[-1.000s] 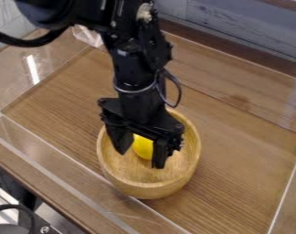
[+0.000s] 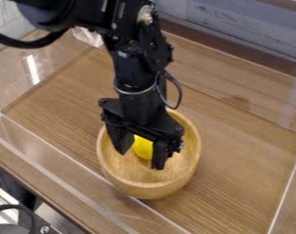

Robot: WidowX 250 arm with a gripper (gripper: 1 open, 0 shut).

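Note:
My black gripper [image 2: 143, 137] reaches down from the top into a round wooden bowl [image 2: 152, 184] on the table. Its fingers stand open, one on either side of a yellow object [image 2: 142, 150] in the bowl. The gripper hides much of the yellow object, so I cannot tell whether the fingers touch it.
The wooden table [image 2: 238, 146] is clear to the right and left of the bowl. A white wall [image 2: 242, 37] runs along the back. A black cable shows at the lower left edge.
My gripper has shifted very slightly over the bowl; the yellow object shows a little less. Otherwise little differs.

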